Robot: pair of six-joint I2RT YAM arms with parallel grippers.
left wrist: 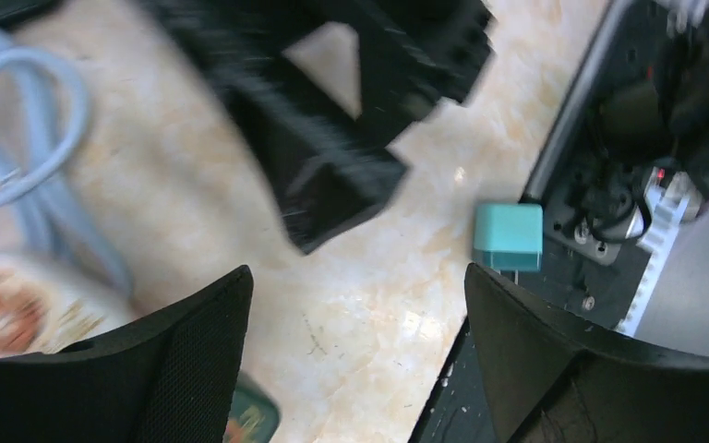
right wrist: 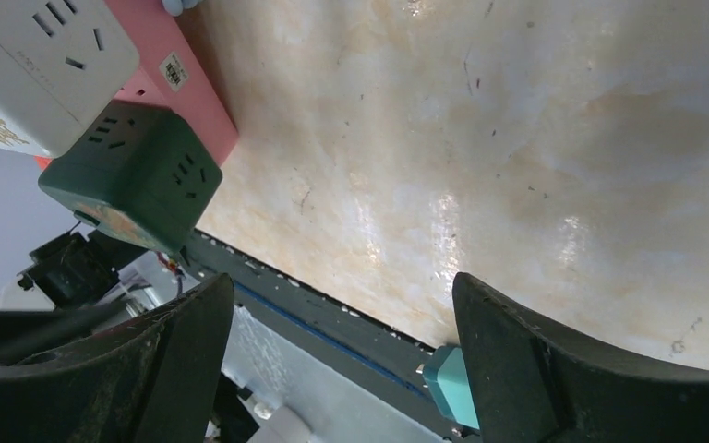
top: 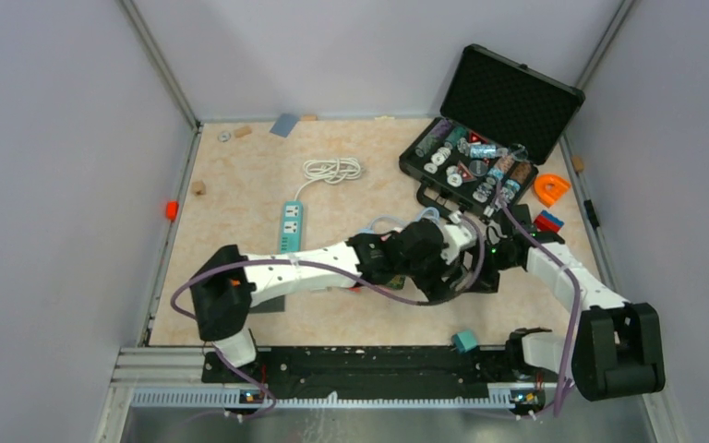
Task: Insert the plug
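A teal power strip (top: pixel 291 224) lies on the table's left half in the top view. Low in the right wrist view, my right gripper is open over the table's front edge, a teal block by its right finger. Upper left there are a white socket block (right wrist: pixel 51 65), a pink block (right wrist: pixel 205 97) and a dark green socket cube (right wrist: pixel 134 175). My left gripper is open and empty too, with the white block (left wrist: pixel 32 305) and light blue cable (left wrist: pixel 46 138) at its left. The right gripper's black fingers (left wrist: pixel 318 180) stand just ahead. No plug can be clearly made out.
A small teal block (top: pixel 464 341) sits at the front table edge. The open black case (top: pixel 425 166) fills the back right. A coiled white cord (top: pixel 332 170) lies behind the strip. Both arms are close together right of centre.
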